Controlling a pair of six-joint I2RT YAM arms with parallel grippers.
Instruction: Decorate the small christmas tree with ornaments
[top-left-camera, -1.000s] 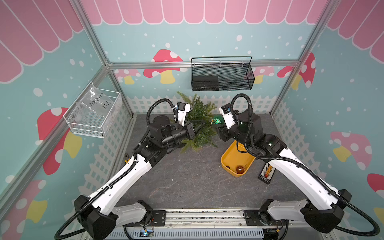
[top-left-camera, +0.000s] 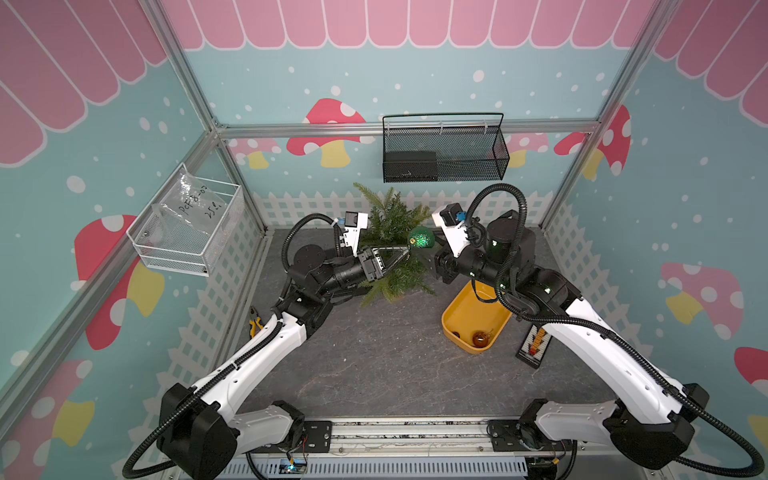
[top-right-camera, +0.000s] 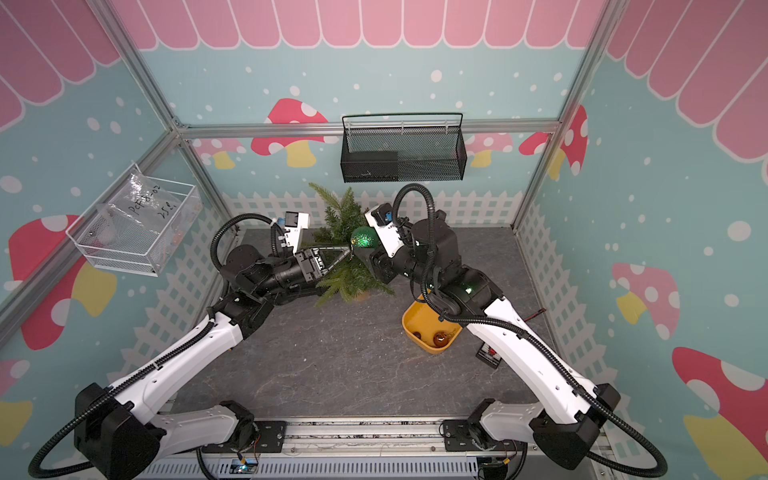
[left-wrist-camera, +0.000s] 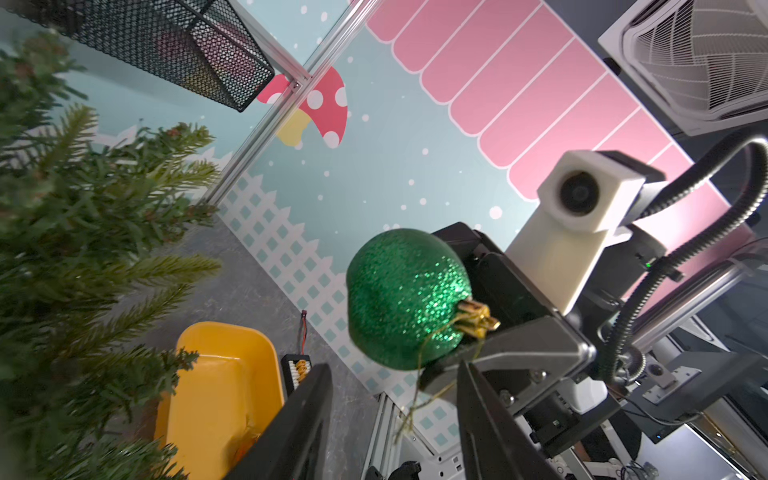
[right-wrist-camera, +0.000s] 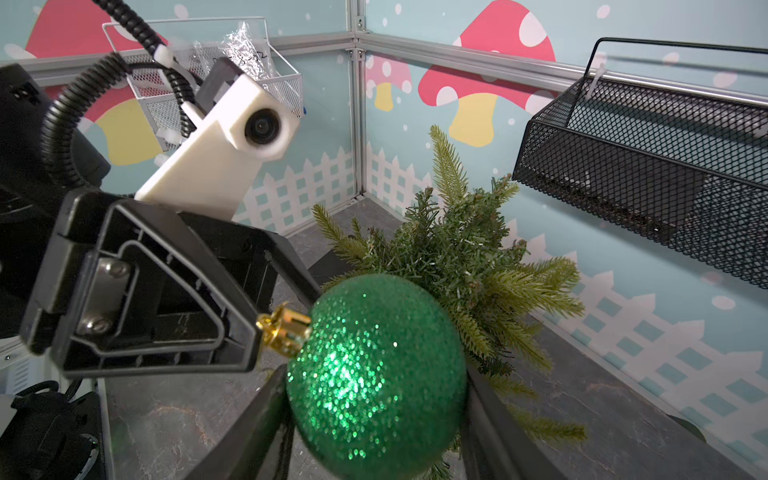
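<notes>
A glittery green ornament (right-wrist-camera: 376, 376) with a gold cap and loose gold string (left-wrist-camera: 416, 408) hangs in front of the small tree (right-wrist-camera: 480, 280), held by my shut right gripper (top-left-camera: 432, 246). My left gripper (top-left-camera: 400, 256) is open, its fingertips close beside the cap; whether they touch it cannot be told. In the left wrist view the ornament and string appear just beyond the open fingers. The tree stands at the back middle, partly hidden by both arms.
A yellow bin (top-left-camera: 460, 312) with brown ornaments sits right of the tree; an abacus (top-left-camera: 534, 345) lies beside it. A black wire basket (top-left-camera: 472, 156) hangs on the back wall, a white one (top-left-camera: 184, 240) on the left. The front left table is clear.
Both grippers have shifted slightly, with the green ornament now a little left of where it was and closer to my left gripper's tips.
</notes>
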